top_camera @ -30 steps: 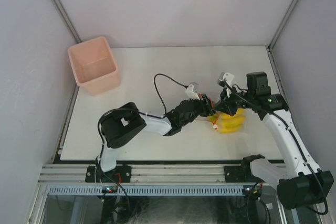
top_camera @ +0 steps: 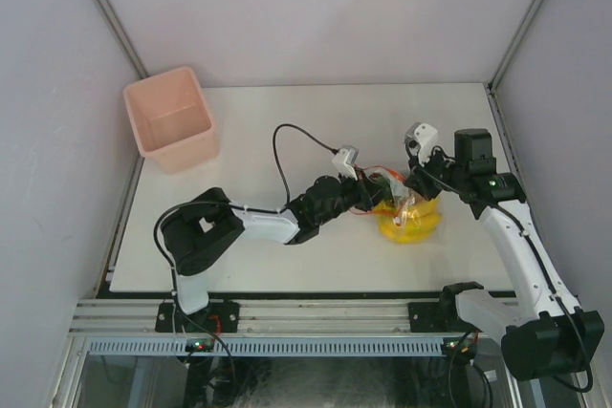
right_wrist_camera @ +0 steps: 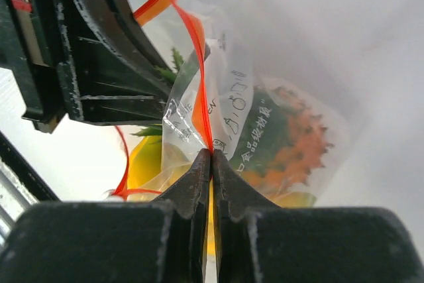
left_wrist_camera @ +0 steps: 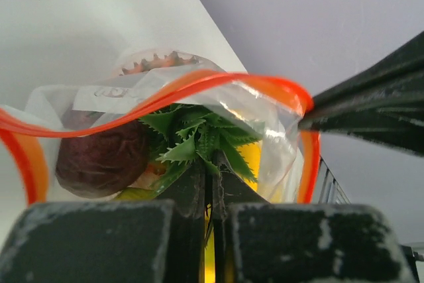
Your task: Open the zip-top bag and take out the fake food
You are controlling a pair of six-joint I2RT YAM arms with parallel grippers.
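The clear zip top bag (top_camera: 409, 222) lies at the right of the table, its orange-edged mouth spread. Inside are yellow pieces, a dark red round piece (left_wrist_camera: 99, 164) and spiky green leaves (left_wrist_camera: 185, 127). My left gripper is shut at the mouth, tips against the leaves; whether anything is between them is unclear. My right gripper is shut on the bag's orange-edged rim, which runs down into its fingertips in the right wrist view. In the left wrist view its black fingers show at upper right beside the rim.
A pink empty bin (top_camera: 172, 121) stands at the back left. The middle and left of the white table (top_camera: 249, 121) are clear apart from my left arm and the bin. The side wall is close on the right.
My left gripper has shifted slightly left and up in the top view. My right gripper has moved a little right, and more of the bag's orange rim shows between them.
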